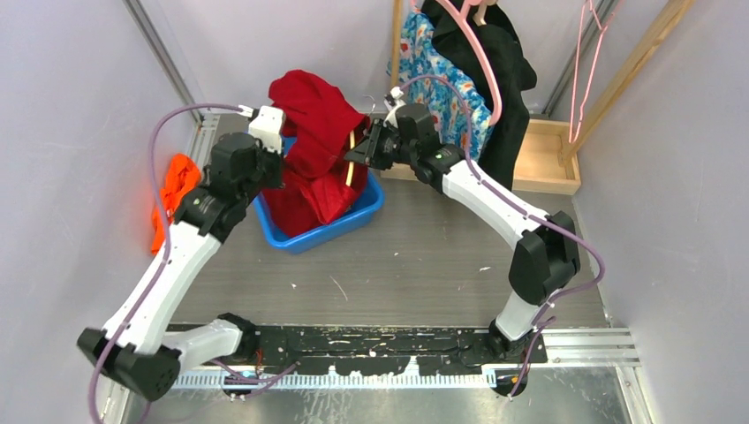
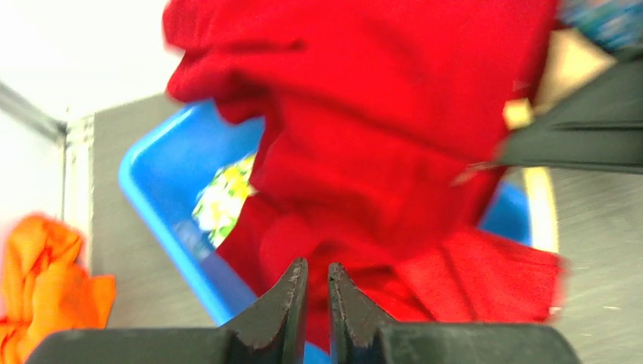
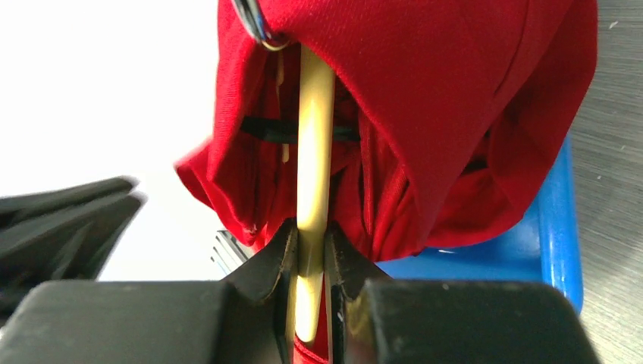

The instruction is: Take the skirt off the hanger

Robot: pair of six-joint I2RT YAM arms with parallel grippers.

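The red skirt (image 1: pixel 304 116) hangs over the blue bin (image 1: pixel 322 237), draped around a pale wooden hanger (image 3: pixel 314 136). My right gripper (image 1: pixel 351 155) grips the hanger bar in the right wrist view, its fingers close around the bar with red cloth behind and below. My left gripper is above the bin at its left, fingertips close together over the red cloth; whether anything is between them cannot be made out. The hanger's metal hook shows at the top of the right wrist view.
An orange cloth (image 1: pixel 177 193) lies left of the bin. A wooden rack (image 1: pixel 545 168) at back right holds black and floral garments and pink hangers (image 1: pixel 490 79). The front floor is clear.
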